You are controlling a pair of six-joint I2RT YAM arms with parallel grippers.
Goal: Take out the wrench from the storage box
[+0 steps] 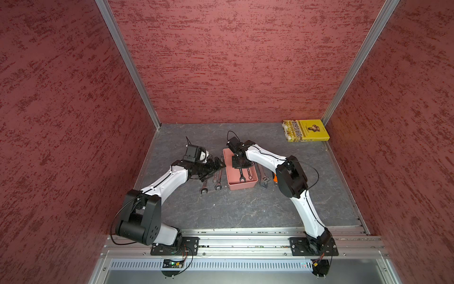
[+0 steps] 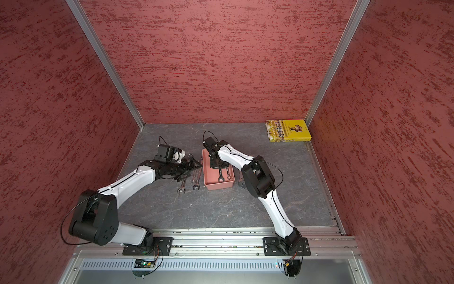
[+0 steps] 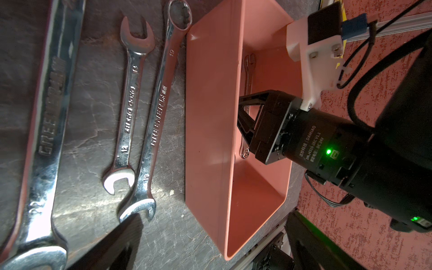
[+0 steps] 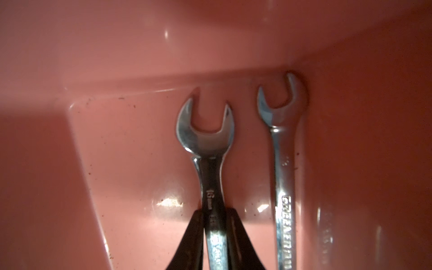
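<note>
The pink storage box [image 1: 241, 184] holds two silver wrenches side by side, a 16 mm one [image 4: 208, 175] and a slimmer one [image 4: 283, 189]. My right gripper is down inside the box, its fingers on either side of the 16 mm wrench's handle; whether they grip it firmly is hard to tell. My left gripper hangs open just left of the box, over several wrenches [image 3: 132, 90] lying on the grey table, with nothing between its fingers.
A yellow book-like box [image 1: 306, 130] lies at the back right of the table [image 1: 212, 213]. More tools [image 1: 264, 182] lie right of the pink box. The table's front part is clear.
</note>
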